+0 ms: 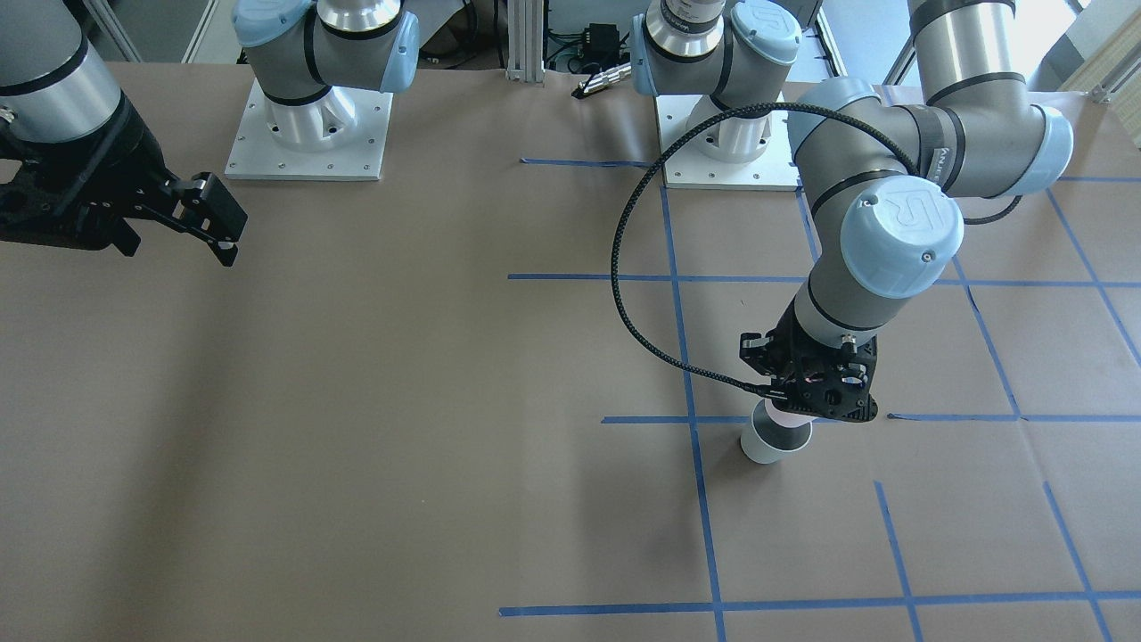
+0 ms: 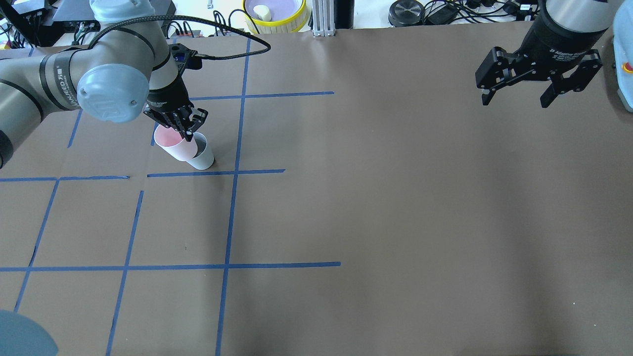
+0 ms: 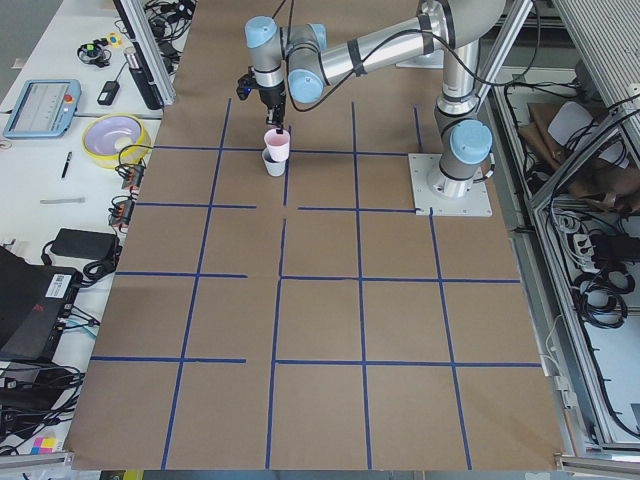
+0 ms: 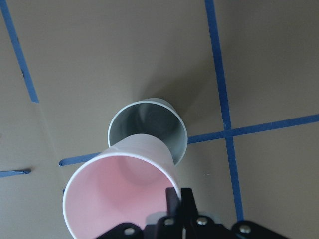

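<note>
A pink cup hangs from my gripper, whose black fingers are closed on its rim at the bottom of the wrist view. It is held just over a white cup with a grey interior, which stands on the taped floor of the table and is partly covered by the pink one. The top view shows the pink cup overlapping the white cup. In the front view the wrist housing hides most of the pink cup above the white cup.
Blue tape lines grid the tabletop. A second arm's black gripper is at the top right of the top view. Other arm bases stand at the back. The middle of the table is clear.
</note>
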